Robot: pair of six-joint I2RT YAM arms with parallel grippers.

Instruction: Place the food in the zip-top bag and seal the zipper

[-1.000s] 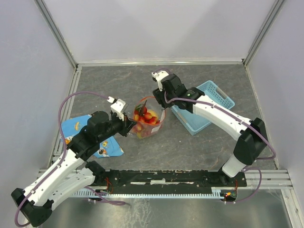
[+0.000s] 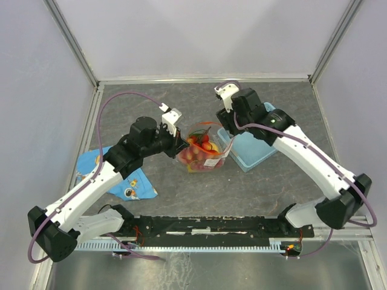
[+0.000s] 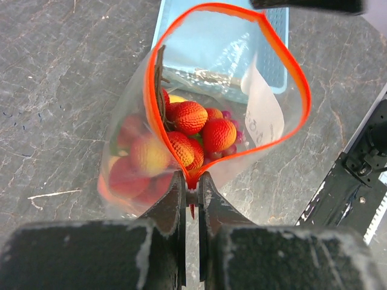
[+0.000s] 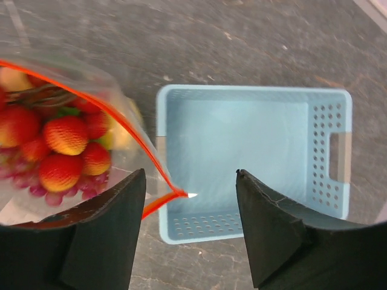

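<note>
A clear zip bag (image 2: 202, 157) with an orange zipper holds strawberries, red grapes and other food, standing open at the table's middle. My left gripper is shut on the bag's zipper edge at its near end. My right gripper hangs above the bag's right side, its fingers apart; the orange zipper's corner (image 4: 172, 194) shows between and below them, apparently not gripped.
A light blue basket (image 4: 254, 139) lies behind the bag on the right, empty. A blue printed cloth (image 2: 136, 184) lies at the left. The grey table is otherwise clear around the bag.
Both arms have moved to the right over the last second, and the bag has shifted right with the left gripper.
</note>
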